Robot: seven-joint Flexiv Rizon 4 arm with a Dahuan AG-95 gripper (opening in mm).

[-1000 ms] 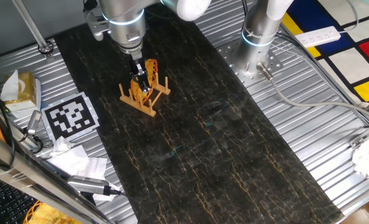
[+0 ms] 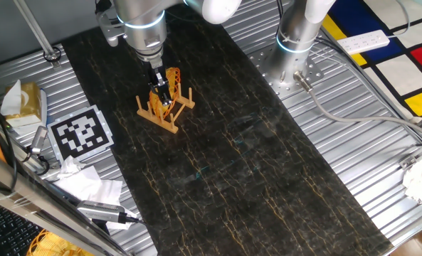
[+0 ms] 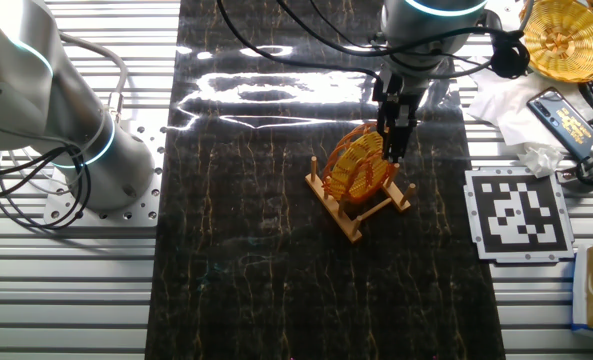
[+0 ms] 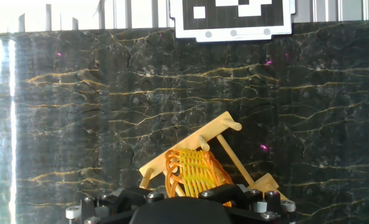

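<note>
A wooden rack [image 2: 158, 124] with upright pegs stands on the dark tabletop. Yellow and orange wickerwork [image 2: 173, 75] [image 3: 352, 172] stands on edge in this rack; whether it is one shallow basket or two close together I cannot tell. My gripper [image 2: 165, 98] [image 3: 394, 150] points down at the wicker's upper part, its fingers overlapping it in both exterior views. From the wrist, the wicker [image 4: 198, 171] rises between the dark finger linkages, with the rack [image 4: 187, 144] beneath. The fingertips are hidden there, so how tightly the fingers stand around the rim does not show.
A marker board [image 2: 81, 134] lies beside the table's edge, near a tissue box [image 2: 24, 107] and crumpled paper [image 2: 90, 183]. Another wicker basket [image 3: 568, 40] sits off the dark top. My own arm's base [image 2: 287, 67] stands across the table. Much of the dark surface is bare.
</note>
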